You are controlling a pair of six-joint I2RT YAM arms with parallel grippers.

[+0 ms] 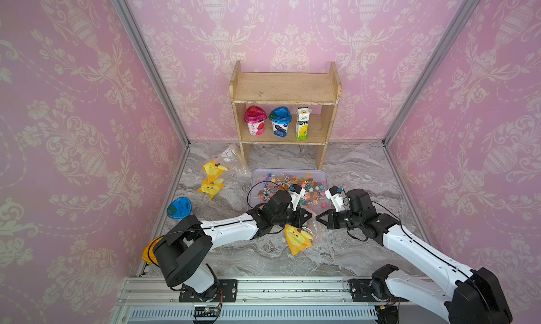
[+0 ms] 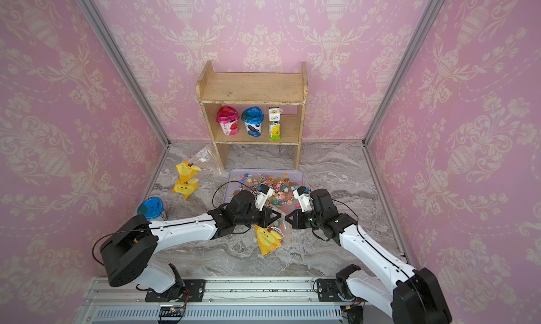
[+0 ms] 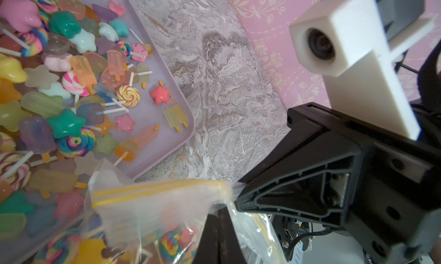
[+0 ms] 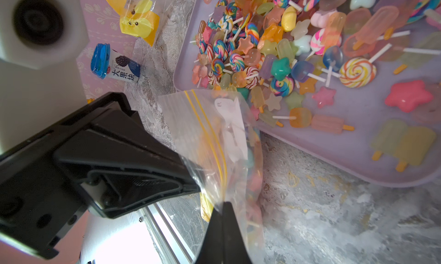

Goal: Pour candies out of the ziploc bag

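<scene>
The ziploc bag (image 1: 298,238), yellow with a clear top holding candies, stands just in front of the candy tray (image 1: 254,175). My left gripper (image 1: 304,215) is shut at the bag's clear top, beside the yellow zip strip (image 3: 151,189). My right gripper (image 1: 322,218) faces it from the right, shut at the other side of the bag's top; in the right wrist view the plastic (image 4: 206,135) lies against its fingertips, and whether any is pinched cannot be told. The bag's lower part is mostly hidden in the wrist views.
A wooden shelf (image 1: 287,86) with two cups and a carton stands behind the tray. More yellow bags (image 1: 212,187) lie at the left, with a blue-lidded cup (image 1: 179,207) nearer. The table right of the tray is clear.
</scene>
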